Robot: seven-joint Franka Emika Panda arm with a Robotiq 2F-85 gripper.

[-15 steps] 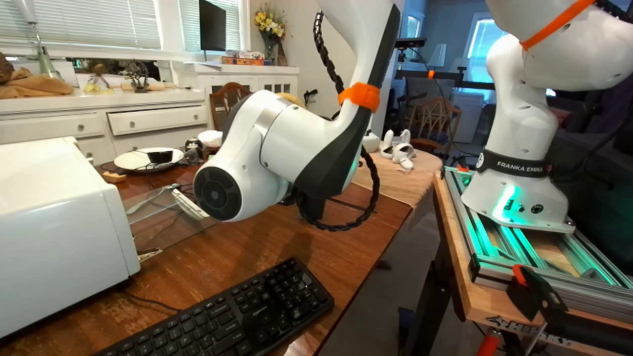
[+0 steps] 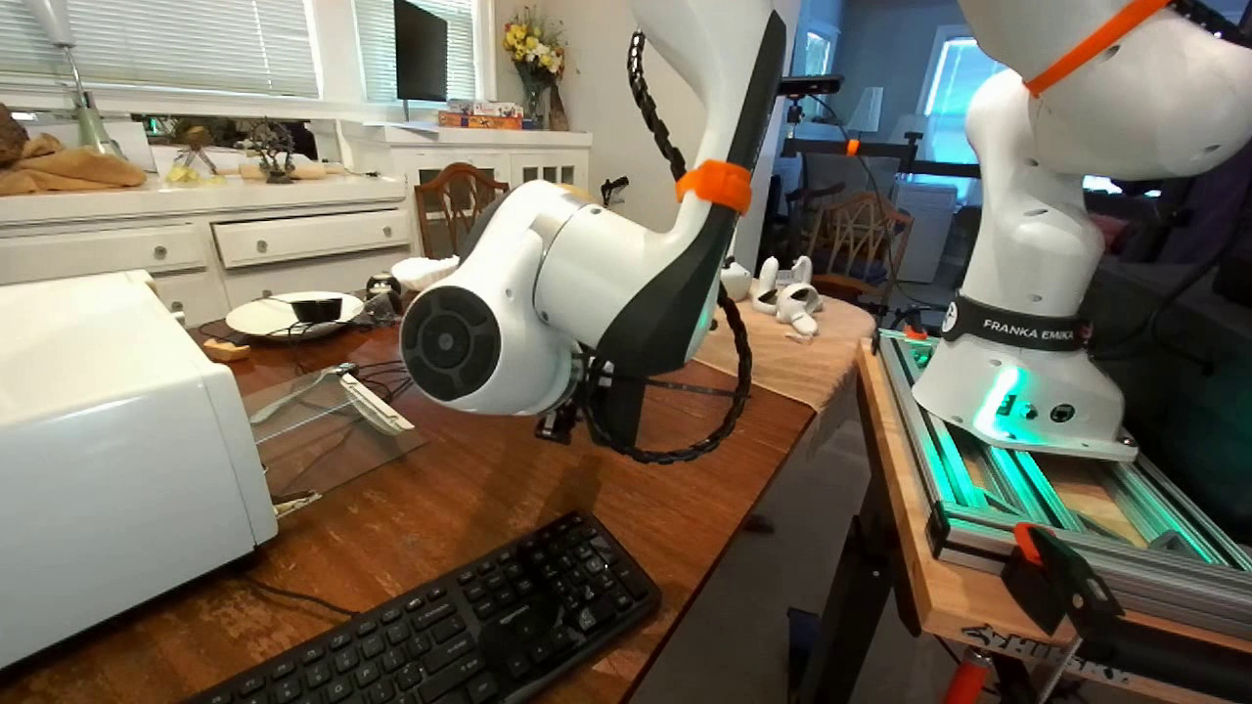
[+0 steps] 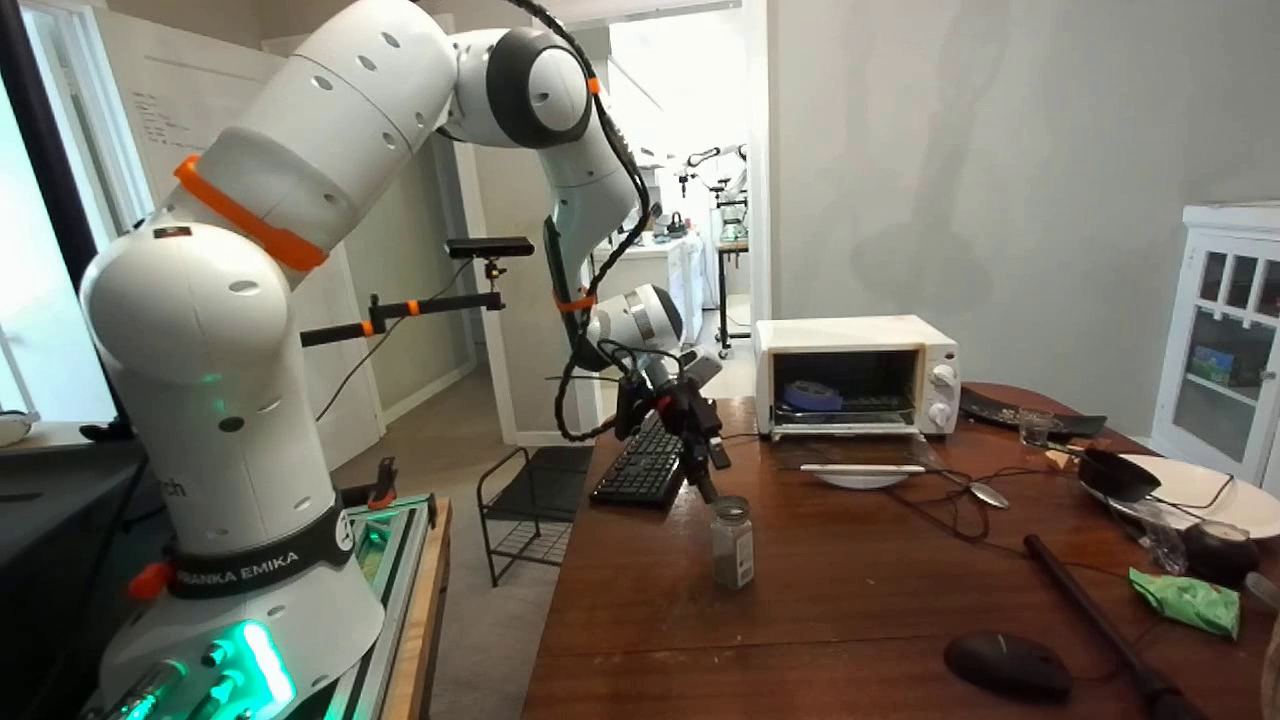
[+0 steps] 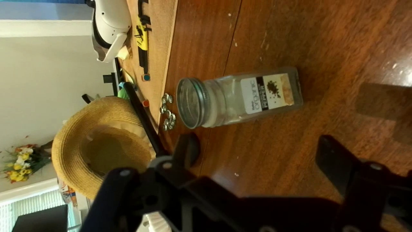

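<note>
A clear glass pepper jar (image 3: 733, 552) with a metal-rimmed lid stands upright on the wooden table. The wrist view shows the jar (image 4: 243, 97) lying sideways across the picture, its label facing the camera. My gripper is open, with bare table between its fingers; the jar appears above that gap, outside it. From exterior view 2, the gripper (image 3: 710, 466) tilts down just behind and above the jar, one fingertip near its lid; whether they touch I cannot tell. In exterior view 1 the arm hides the jar and most of the gripper.
A black keyboard (image 3: 645, 466) lies near the table's edge, with a white toaster oven (image 3: 858, 342) behind. To the right are a black mouse (image 3: 1008, 666), a black rod (image 3: 1098, 618), a green packet (image 3: 1185, 602) and a white plate (image 3: 1236, 510). Table around the jar's front is clear.
The arm's wrist has turned and shifted slightly right in exterior view 1. Part of the dark gripper mount now shows below it. The keyboard and oven have not moved.
</note>
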